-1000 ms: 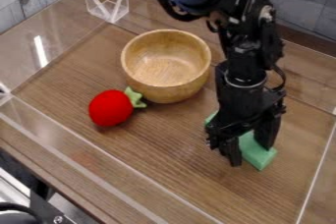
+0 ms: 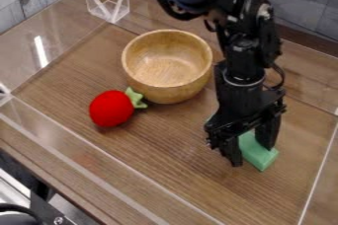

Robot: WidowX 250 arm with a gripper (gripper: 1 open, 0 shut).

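My black gripper [image 2: 244, 130] is low over the right side of the table, around a green block [image 2: 260, 155] that lies beneath and between its fingers. The fingers hide much of the block, and I cannot tell whether they grip it. A tan bowl [image 2: 156, 63] sits to the upper left of the gripper. A red tomato-like object [image 2: 111, 110] with a green top lies left of the gripper.
The wooden table [image 2: 132, 170] is clear at the front left and far left. A clear plastic stand [image 2: 110, 2] stands at the back left edge. Dark cables curve in the bottom left corner.
My gripper has shifted very slightly, its fingers a little higher or nearer together over the green block. The other objects have not moved.
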